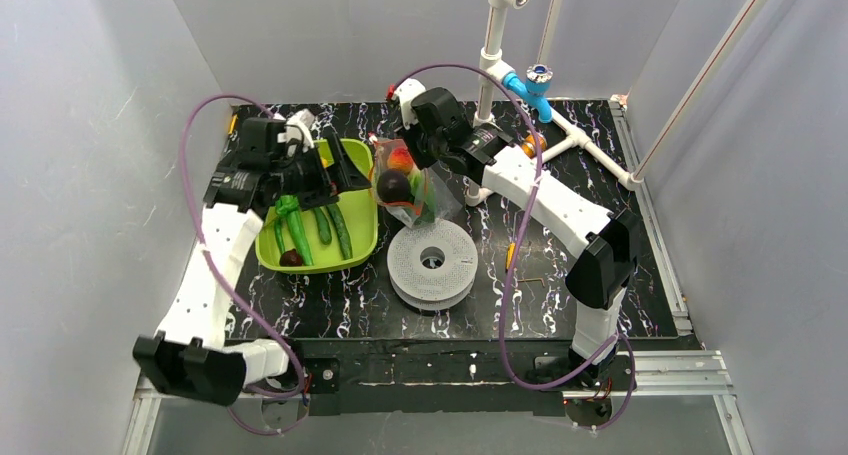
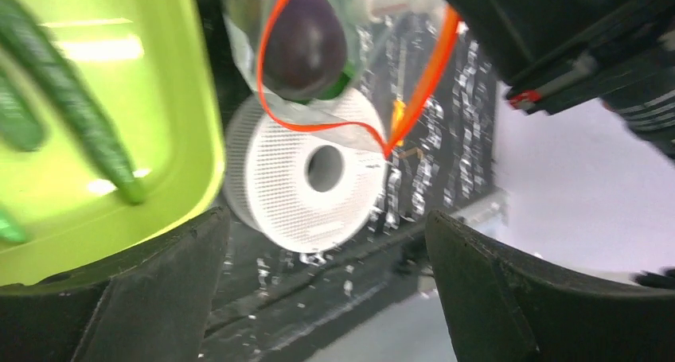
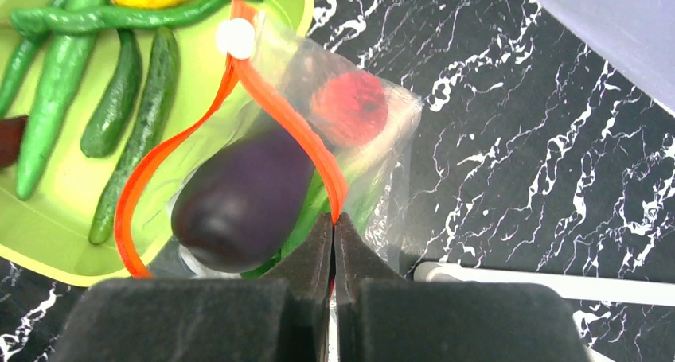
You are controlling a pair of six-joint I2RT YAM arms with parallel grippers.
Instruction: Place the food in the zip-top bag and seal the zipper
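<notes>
A clear bag [image 3: 398,111] with an orange-red zipper edge hangs with its mouth parted, a white slider [image 3: 236,38] at one end. Inside it show a dark eggplant [image 3: 243,199], a red round fruit [image 3: 350,107] and something green. My right gripper is shut on the bag's zipper edge. Left of the bag, over the green bin [image 1: 370,255], my left gripper [image 1: 362,165] stands open; in its wrist view the fingers [image 2: 151,286] are wide apart with nothing between them. The eggplant lies clear of those fingers.
Several green vegetables [image 1: 340,230] and a dark red one [image 1: 291,259] lie in the bin. A grey spool [image 1: 433,262] stands just in front of the bag. White pipes [image 1: 590,155] with a blue valve rise at the back right.
</notes>
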